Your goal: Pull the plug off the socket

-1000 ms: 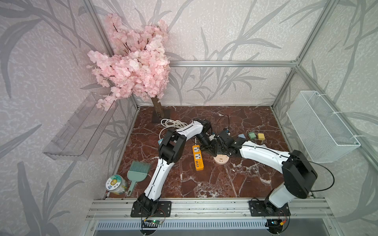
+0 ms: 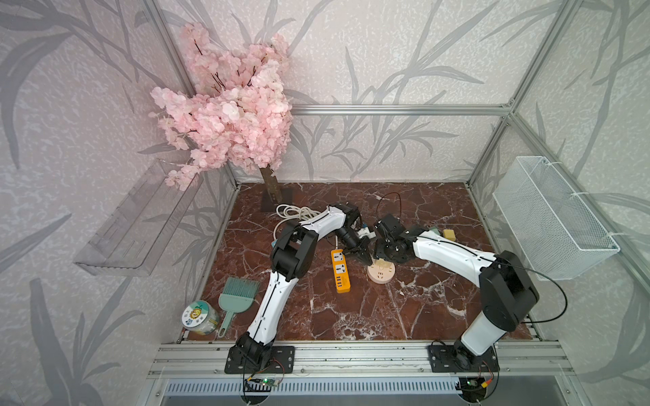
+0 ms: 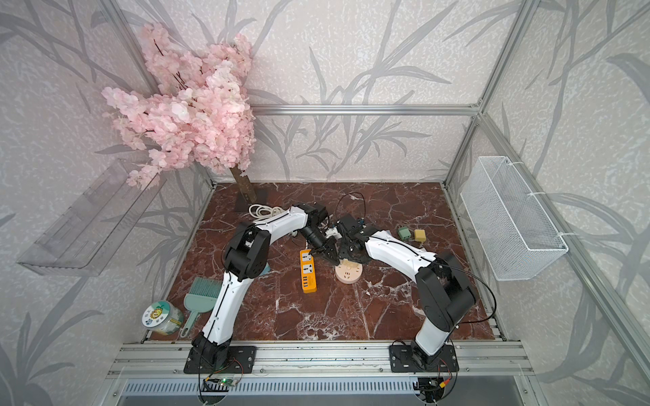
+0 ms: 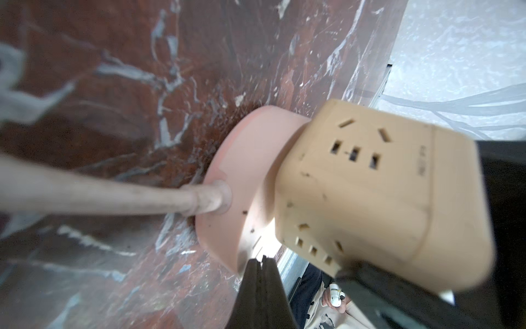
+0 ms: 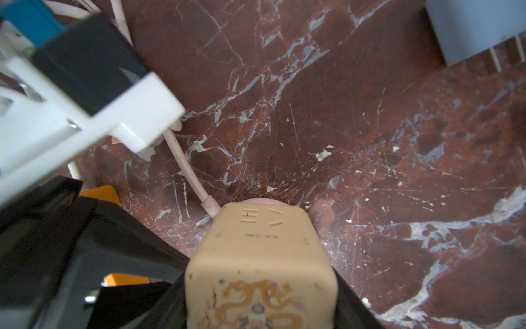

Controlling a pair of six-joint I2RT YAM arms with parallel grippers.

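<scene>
A beige cube plug adapter (image 5: 260, 263) with socket holes on its faces is held in my right gripper (image 2: 383, 251), shut on it. In the left wrist view the cube (image 4: 372, 192) sits tilted over the round pink socket (image 4: 241, 164), whose cord leaves its side; whether they are joined is unclear. My left gripper is shut beside the round socket, with nothing visible between its fingers. In the top left view the socket (image 2: 380, 274) lies mid-table, right of an orange power strip (image 2: 340, 270).
Small green and yellow blocks (image 3: 419, 235) lie at the back right. A coiled white cable (image 3: 265, 211) and blossom tree stand at the back left. A dustpan (image 2: 237, 297) and tub (image 2: 199, 316) are at the front left. The front middle is clear.
My right arm shifted slightly up and leftward over the last second. The left arm has barely moved.
</scene>
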